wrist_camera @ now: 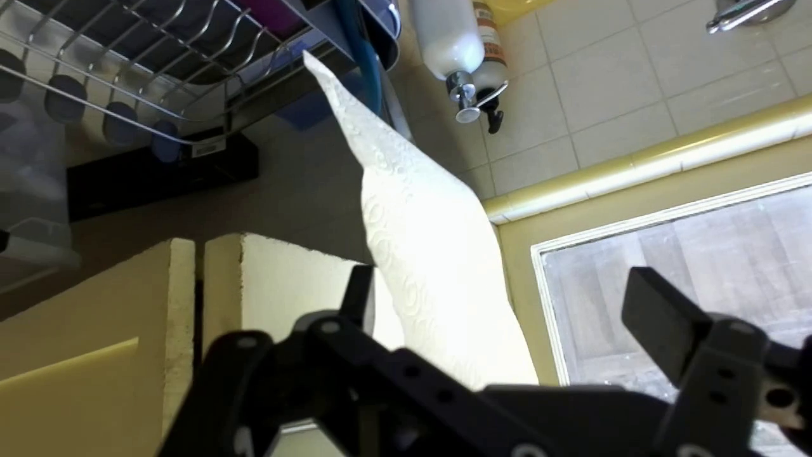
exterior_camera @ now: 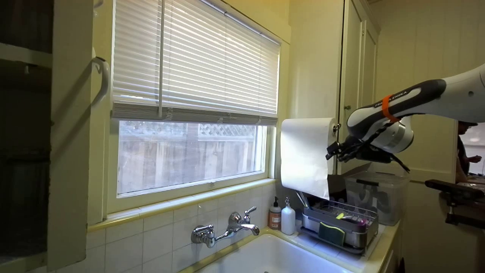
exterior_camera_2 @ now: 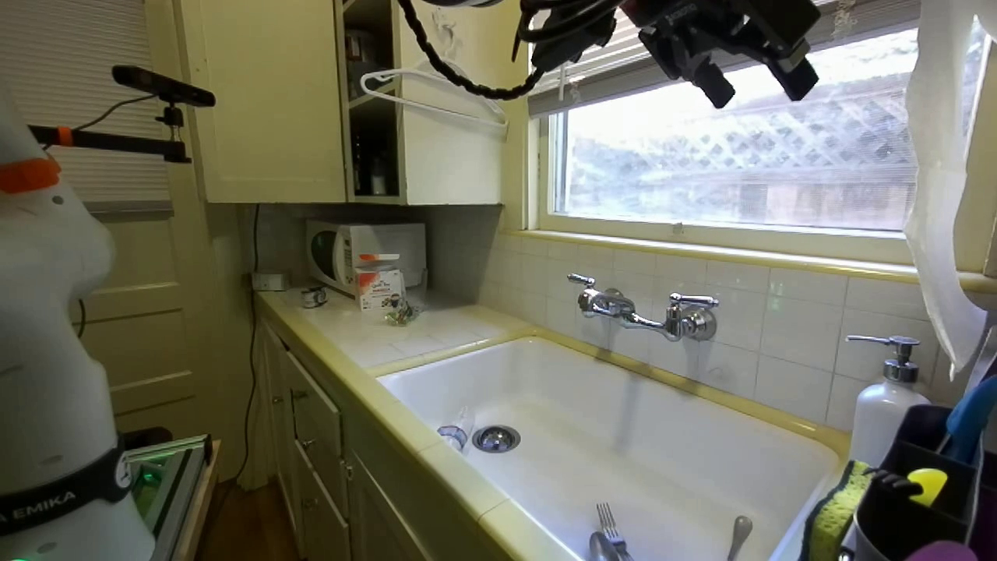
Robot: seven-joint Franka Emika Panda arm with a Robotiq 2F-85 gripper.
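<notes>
A white paper towel roll [exterior_camera: 305, 152] hangs from the side of the upper cabinet, its loose sheet drooping toward the dish rack. From above, the wrist view shows the hanging paper towel [wrist_camera: 438, 251] with its pointed corner at the upper left. My gripper is open, its fingers wide apart; the sheet shows between and beyond them, and I cannot tell whether anything touches it. In the second exterior view my gripper [exterior_camera_2: 762, 93] is at the top, in front of the window, with the rippled edge of the paper towel [exterior_camera_2: 937, 178] to its right.
Below the towel stand a dish rack [exterior_camera: 341, 225] and a white soap bottle [exterior_camera: 288, 218]. The sink [exterior_camera_2: 645, 421] holds some cutlery and a clear item. A cabinet door [wrist_camera: 84, 327] is close on the left in the wrist view.
</notes>
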